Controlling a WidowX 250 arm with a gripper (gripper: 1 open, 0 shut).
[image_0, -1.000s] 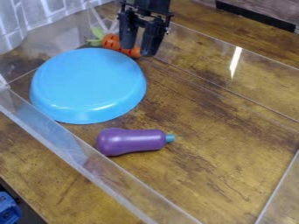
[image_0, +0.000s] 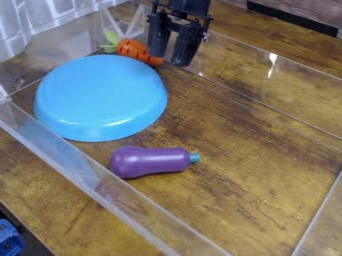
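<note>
My black gripper (image_0: 174, 45) is at the top centre, over the back of the work area, just right of an orange toy carrot (image_0: 131, 51) with a green top. Whether its fingers are open or shut is hard to make out. A blue upturned dish or lid (image_0: 96, 95) lies on the left, in front of the carrot. A purple toy eggplant (image_0: 150, 161) with a teal tip lies lower centre.
The wooden floor (image_0: 254, 150) is clear on the right. Transparent walls border the area at left and front. A blue object (image_0: 8, 240) shows at the bottom left corner, outside the wall.
The gripper has shifted slightly to the right from where it was a second ago, uncovering more of the carrot. The dish and eggplant have stayed put.
</note>
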